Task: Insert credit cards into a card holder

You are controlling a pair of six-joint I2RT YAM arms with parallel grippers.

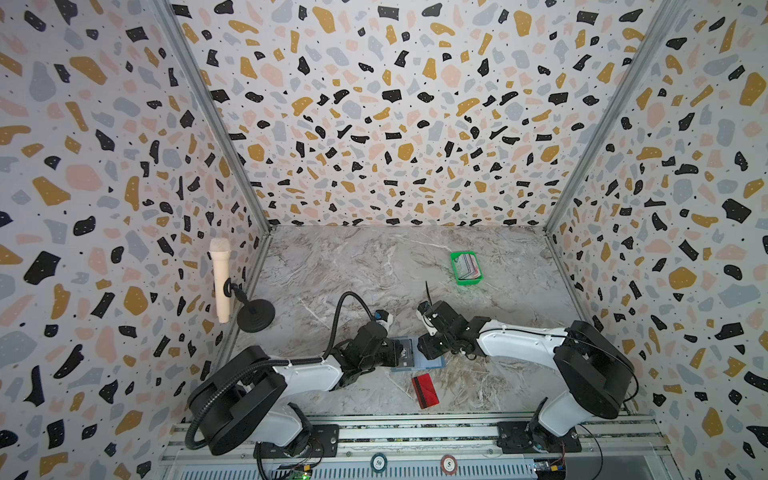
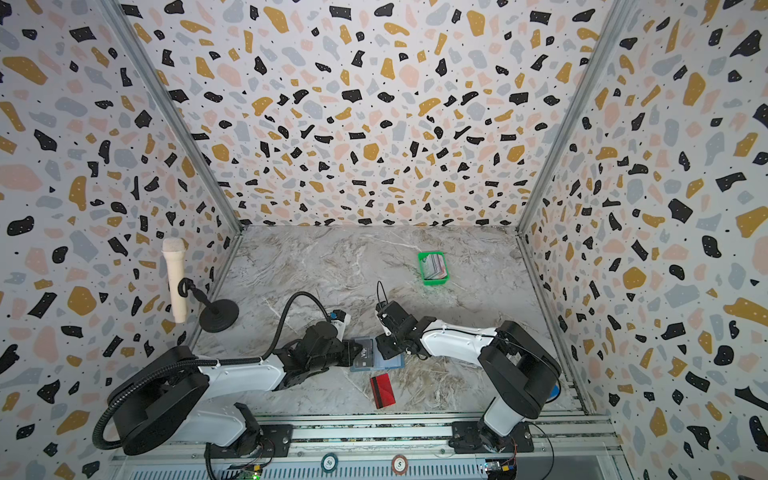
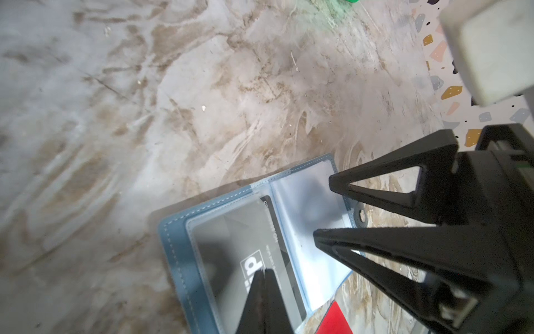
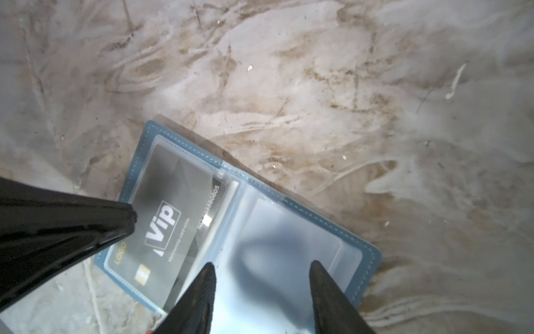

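The blue card holder [image 4: 289, 200] lies spread flat on the marble table. Behind its left clear pocket shows a grey "Vip" card [image 4: 167, 217]; the right clear pocket [image 4: 267, 245] looks empty. My left gripper is shut over the grey card's side, nothing visible between its fingers. Above the right pocket, my right gripper stands open and empty, its fingers apart. A red card [image 1: 425, 390] with a dark stripe lies on the table just in front of the holder.
A green basket [image 1: 479, 280] full of cards stands farther back on the right. At the left is a black round stand [image 1: 256, 315] holding a pale rod. Both arms are close together over the holder; the table behind them is clear except for the green basket and the black round stand.
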